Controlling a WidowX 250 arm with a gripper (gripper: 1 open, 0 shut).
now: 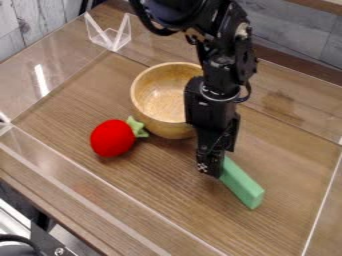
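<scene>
My black gripper (218,152) is low over the wooden table, at the back-left end of a pale green block (242,185) lying at an angle. A tan bowl (160,95) sits behind, partly hidden by the arm. A red tomato-like object (112,139) with a green top lies left of the gripper.
The table (80,200) has free room at the front left and to the right. A clear plastic stand is at the top left edge, on the table.
</scene>
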